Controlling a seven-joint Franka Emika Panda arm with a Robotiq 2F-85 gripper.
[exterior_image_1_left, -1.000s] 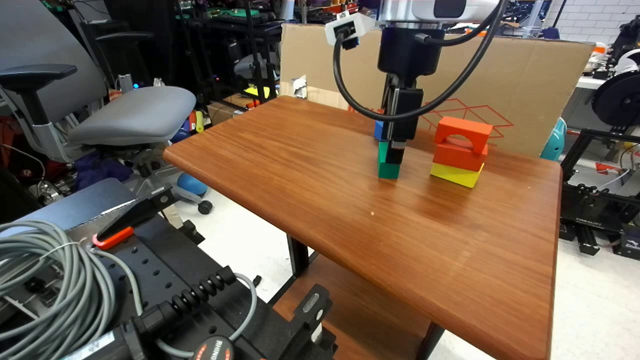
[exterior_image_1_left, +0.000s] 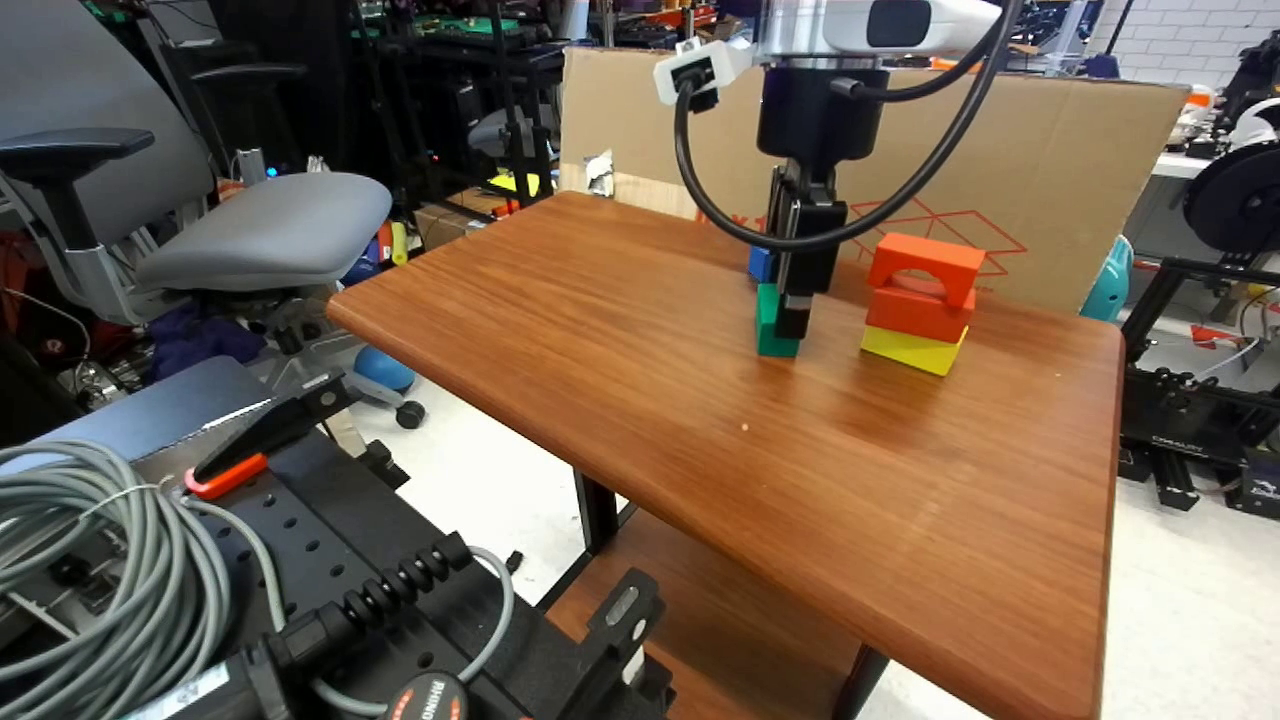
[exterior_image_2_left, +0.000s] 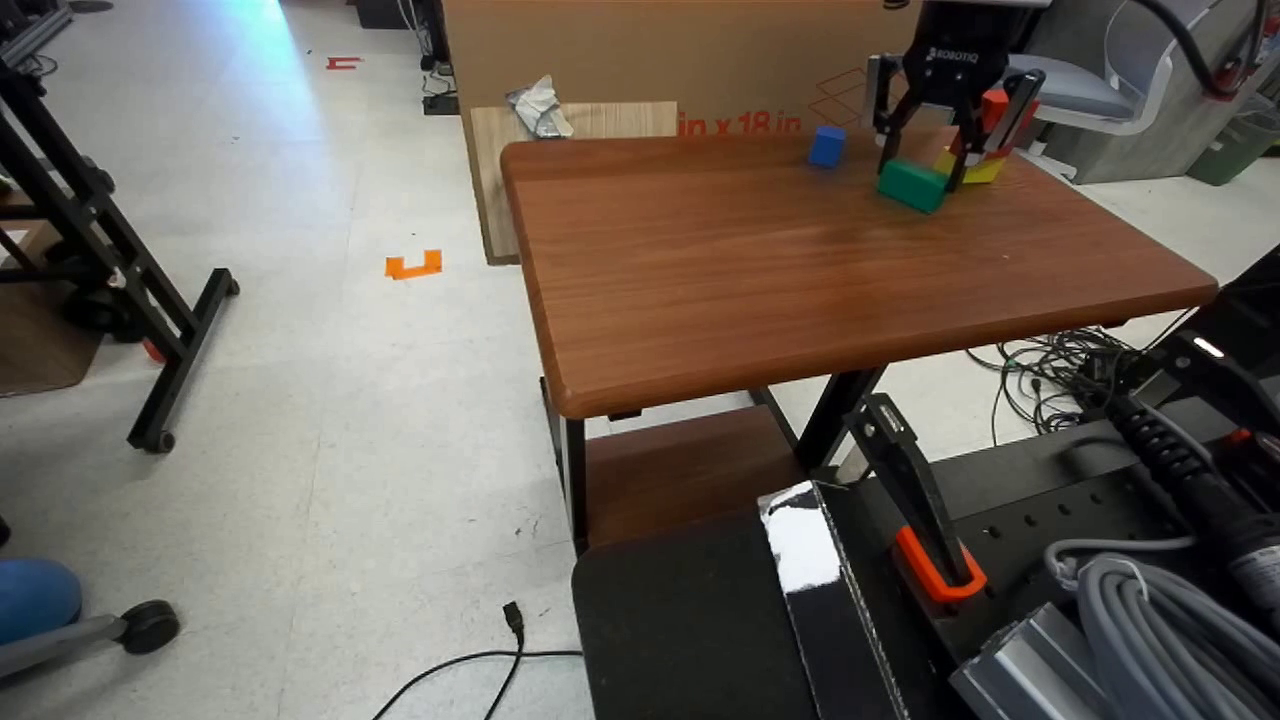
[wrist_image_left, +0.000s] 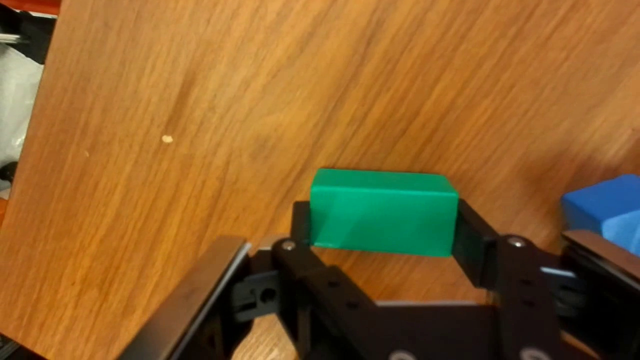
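Note:
A green rectangular block (wrist_image_left: 384, 221) lies on the wooden table. My gripper straddles it lengthwise, with one black fingertip (wrist_image_left: 301, 222) at each end and little or no gap showing. Whether the fingers press on the block or merely stand beside it, I cannot tell. In exterior view 1 the near finger hides part of the green block (exterior_image_1_left: 771, 326), which rests on the tabletop. From exterior view 2, the gripper (exterior_image_2_left: 921, 178) reaches down around the block (exterior_image_2_left: 913, 186).
A blue block (exterior_image_2_left: 827, 146) sits near the table's back edge. Right of the gripper, a red arch (exterior_image_1_left: 926, 264) and another red piece (exterior_image_1_left: 918, 308) are stacked on a yellow block (exterior_image_1_left: 909, 349). Cardboard (exterior_image_1_left: 1056, 180) stands behind. The front and left of the table (exterior_image_1_left: 576, 312) are clear.
My gripper has come down slightly, its fingertips now lower beside the green block. None of the blocks has visibly moved.

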